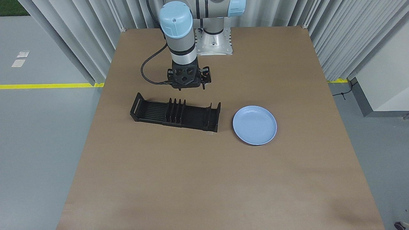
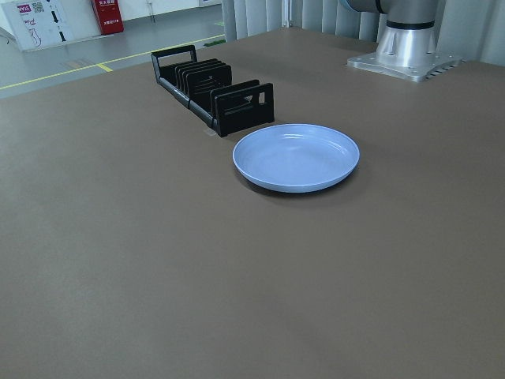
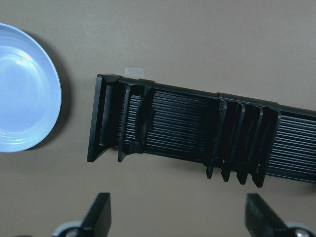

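Observation:
A black slotted rack (image 1: 149, 111) lies on the brown table with several upright dividers; in the left view the rack (image 2: 241, 110) stands behind the plate, and in the wrist view the rack (image 3: 177, 123) spans the middle and right. A light blue plate (image 1: 254, 125) rests to its right in the front view, also seen in the left view and, partly cut off, the wrist view (image 3: 24, 89). My gripper (image 1: 191, 86) hangs above the table behind the rack, open, its two fingers (image 3: 98, 217) wide apart with nothing between them.
The table (image 1: 214, 180) is bare in front of the rack and plate. The arm's base stands at the back edge, with curtains behind and a cable looping left of the gripper.

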